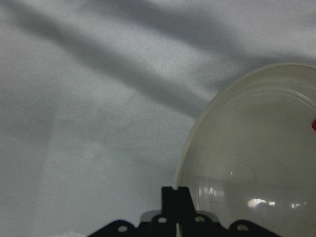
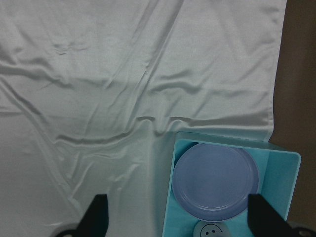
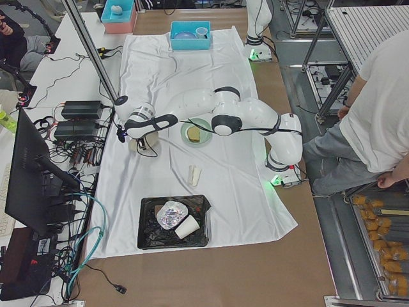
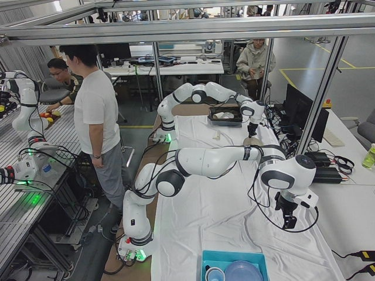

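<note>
A translucent cream dish (image 1: pixel 254 148) fills the right of the left wrist view, a small red item at its edge. My left gripper is shut at its rim; whether the rim is between the fingers is unclear. A green plate (image 3: pixel 187 137) with a yellow item (image 3: pixel 193 133) sits under the arm. My right gripper stands open above the cloth near a turquoise bin (image 2: pixel 280 190) holding a blue plate (image 2: pixel 215 180) and a smiley-faced cup (image 2: pixel 210 230).
A black tray (image 3: pixel 147 238) with a foil item and a white cylinder stands on the near cloth; small white pieces (image 3: pixel 193 174) lie above it. A monitor and cables (image 3: pixel 35 185) line the left side. A person (image 3: pixel 370 121) stands at the right.
</note>
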